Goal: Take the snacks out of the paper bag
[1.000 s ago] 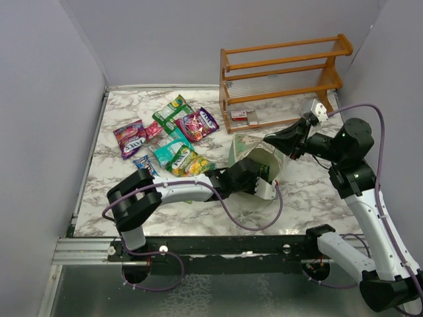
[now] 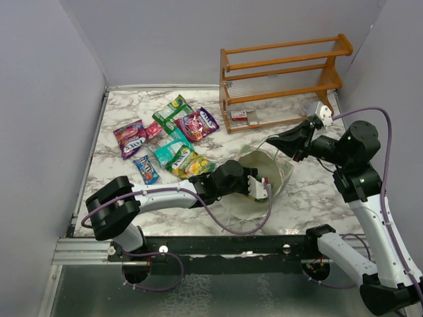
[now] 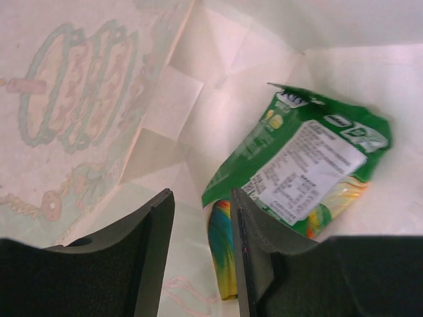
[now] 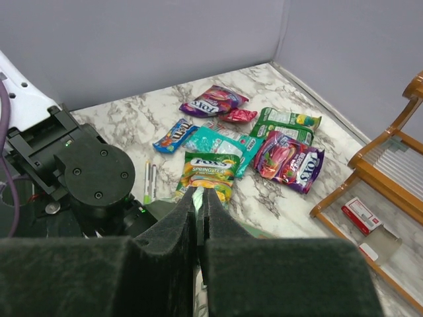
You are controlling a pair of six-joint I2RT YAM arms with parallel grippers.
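The pale paper bag [image 2: 285,168] stands on the marble table, its mouth facing up. Inside it, a green snack packet [image 3: 304,155] with a white label lies against the wall in the left wrist view. My left gripper reaches into the bag, its fingers apart and a gap between them; the packet lies beyond the fingertips and partly behind one finger. At the bag's far right rim, my right gripper is shut on a thin white handle cord of the bag. Several snack packets, among them a yellow-green one [image 2: 188,162], lie left of the bag.
A wooden rack [image 2: 281,92] stands behind the bag, with a small red box [image 2: 238,115] at its foot. A blue packet [image 2: 146,170] lies near the left arm. Bare marble shows at the table's left and right.
My left arm has shifted toward the lower left, drawing its gripper back a little within the bag. The right gripper and the bag's rim have moved slightly right.
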